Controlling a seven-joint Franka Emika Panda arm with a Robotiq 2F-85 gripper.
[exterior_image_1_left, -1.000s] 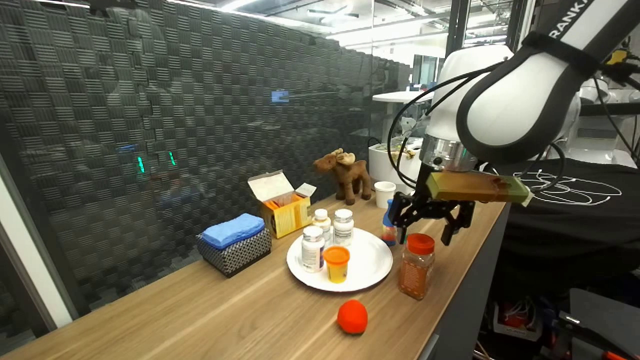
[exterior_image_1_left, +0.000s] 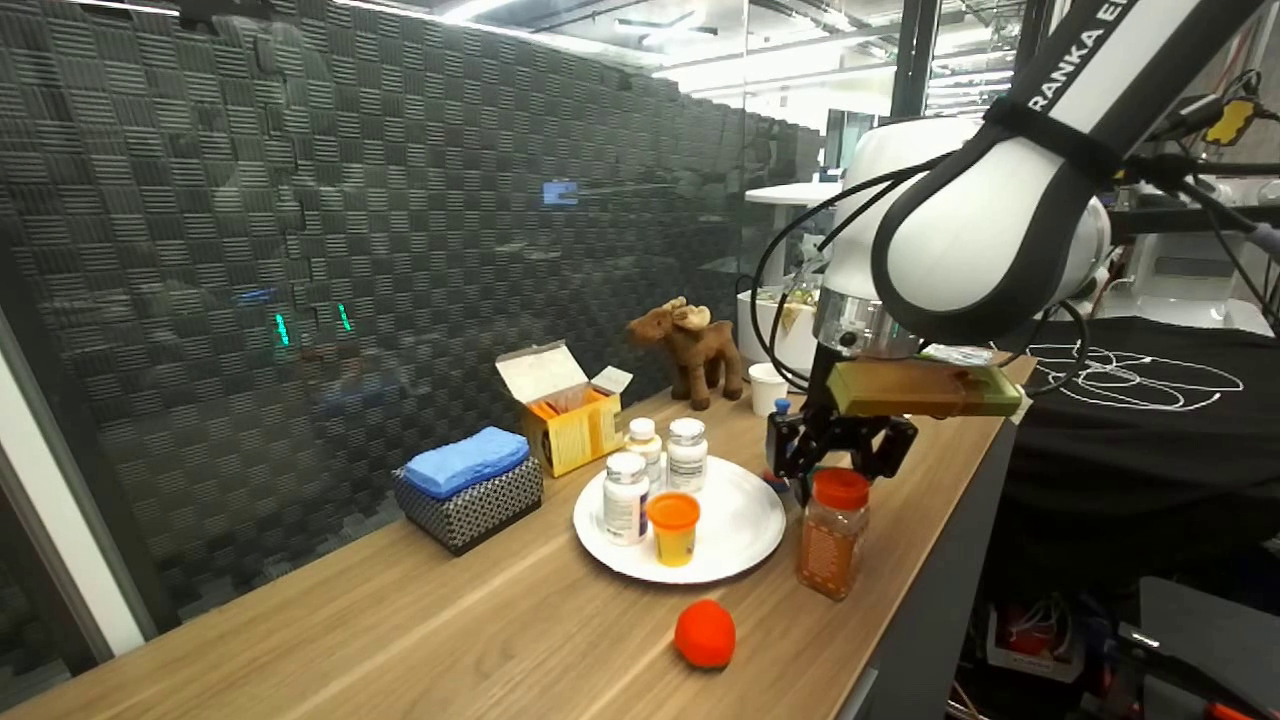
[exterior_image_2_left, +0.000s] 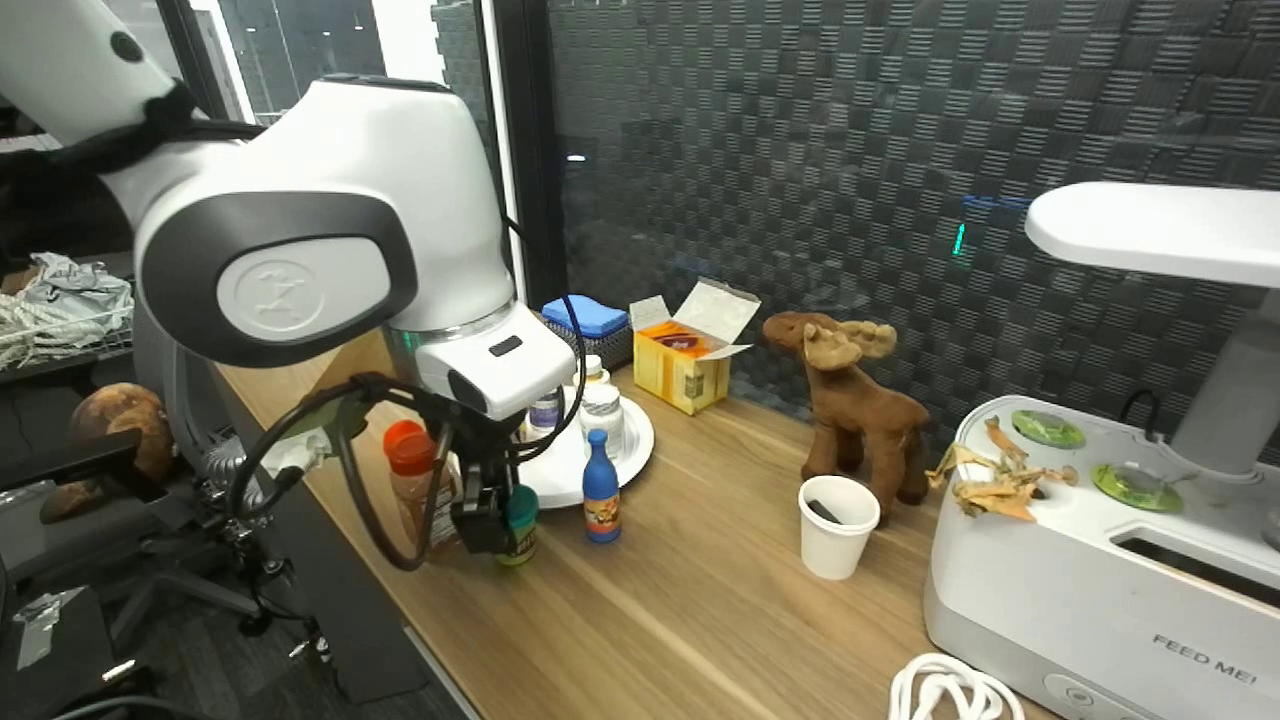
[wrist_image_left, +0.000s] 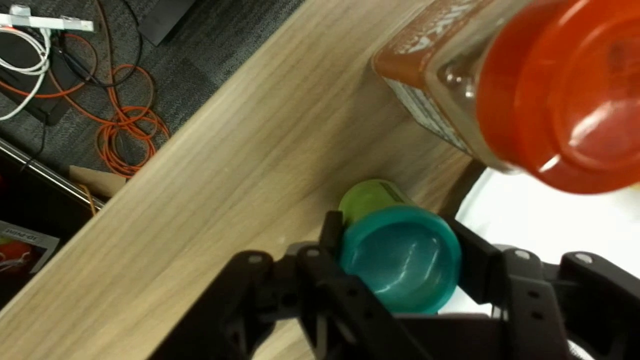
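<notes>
A green cup with a teal rim (wrist_image_left: 399, 258) stands between the two black fingers of my gripper, which is shut on it. In exterior view 2 the same green cup (exterior_image_2_left: 519, 528) shows at the fingertips, on or just above the table; which one I cannot tell. The gripper (exterior_image_2_left: 501, 504) covers part of it there. From exterior view 1, the gripper (exterior_image_1_left: 840, 454) is behind a clear jar with a red lid (exterior_image_1_left: 836, 534), and the cup is mostly hidden. That jar (wrist_image_left: 456, 78) sits close beside the cup in the wrist view.
A white plate (exterior_image_1_left: 744, 528) holds several white bottles and an orange-yellow cup (exterior_image_1_left: 674, 534). A red ball (exterior_image_1_left: 704, 634) lies in front. A blue bottle (exterior_image_2_left: 601, 492), a white paper cup (exterior_image_2_left: 836, 528) and a plush moose (exterior_image_2_left: 858, 402) stand further along. The table's front-left stretch is clear.
The gripper has come down and shifted left in exterior view 1, behind the red-lidded jar. Its fingers have come closer together. The jar, plate and ball have stayed put.
</notes>
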